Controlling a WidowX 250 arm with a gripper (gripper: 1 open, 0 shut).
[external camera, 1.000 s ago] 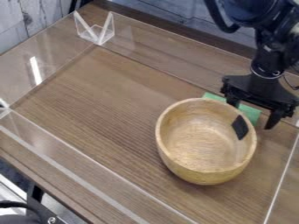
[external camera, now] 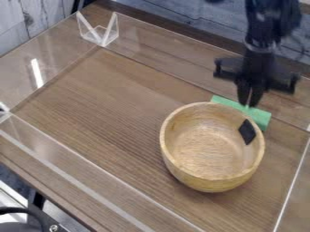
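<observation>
My gripper (external camera: pixel 251 93) is in the upper right, blurred, above a flat green object (external camera: pixel 226 104) on the wooden table. Whether its fingers are open or shut is hard to make out, and nothing is seen hanging from it. A large round tan bowl (external camera: pixel 200 177) stands in front of the green object, partly covering it, with a dark patch on the right of its inner wall.
A clear plastic V-shaped piece (external camera: pixel 100 29) stands at the back left. The left and middle of the table (external camera: pixel 91 104) are clear. A dark object lies at the lower left edge.
My gripper has risen from the green object and is now blurred. The green object stays on the table, and the bowl has not visibly moved.
</observation>
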